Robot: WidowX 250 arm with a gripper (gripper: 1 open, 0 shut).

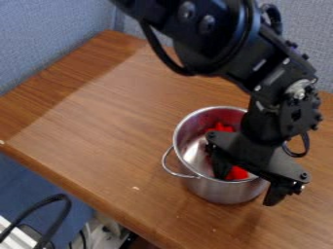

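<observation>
A steel pot (196,175) with a wire side handle stands on the wooden table at right of centre. Red material (239,171) lies inside it, largely hidden behind the black gripper (247,170). The gripper reaches down over the pot's right rim, open, one finger inside the pot and one outside.
The wooden table (92,107) is clear to the left and behind the pot. Blue padded walls stand at the back. The table's edge at lower left has a blue surface and black cables beyond it.
</observation>
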